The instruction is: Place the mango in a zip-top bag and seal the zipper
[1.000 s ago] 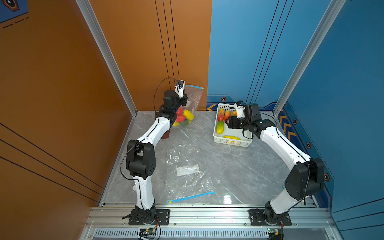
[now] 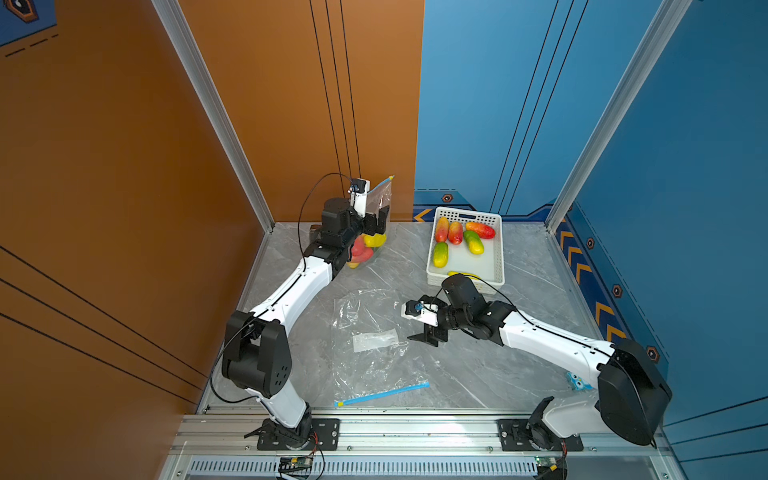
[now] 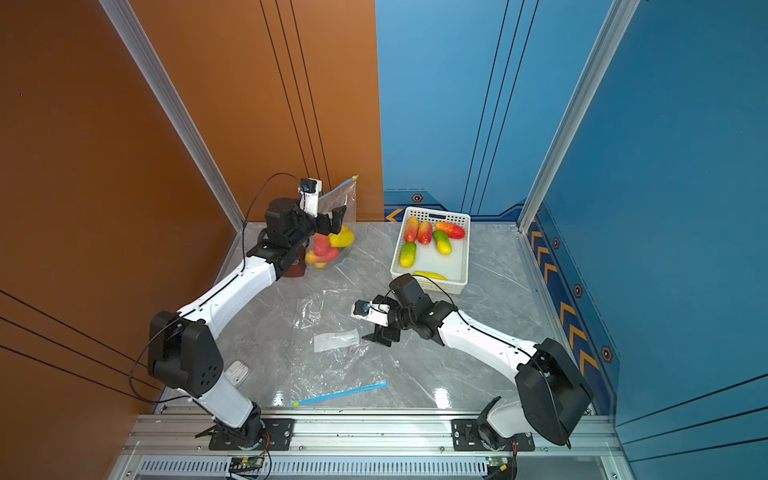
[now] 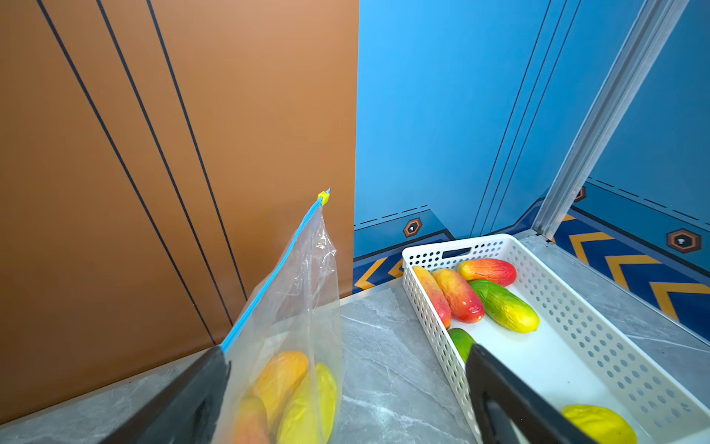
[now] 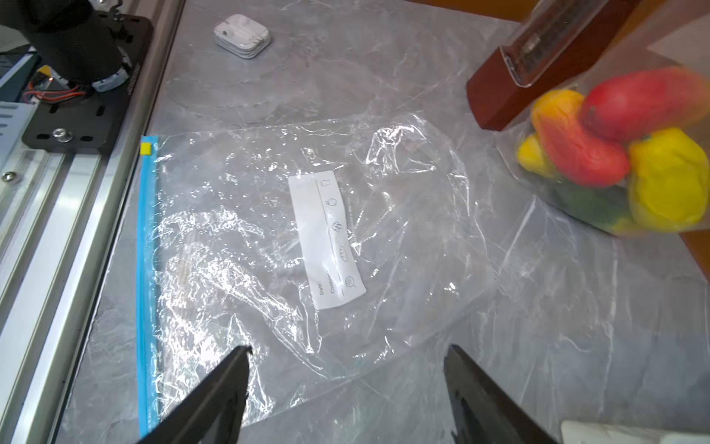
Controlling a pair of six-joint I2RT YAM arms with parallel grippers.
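Note:
A flat empty zip bag (image 5: 384,214) with a blue zipper strip (image 2: 384,395) and white label (image 5: 325,236) lies on the front middle table. My right gripper (image 2: 425,337) stands open low over its right side. At the back left, an upright zip bag (image 4: 281,296) holds several mangoes (image 5: 636,103); my left gripper (image 2: 376,224) is open beside it, nothing visible between its fingers. A white perforated basket (image 4: 584,310) at the back right holds several red and green mangoes (image 4: 503,303).
A brown object (image 5: 488,88) stands beside the filled bag at the back left. A small white object (image 5: 242,35) lies at the left front. The table (image 2: 512,320) is clear right of the flat bag, apart from a small blue object at the right front and the right arm over it.
My right gripper has moved from over the basket forward and left to the flat bag. My left gripper has shifted slightly down from its position about a second ago.

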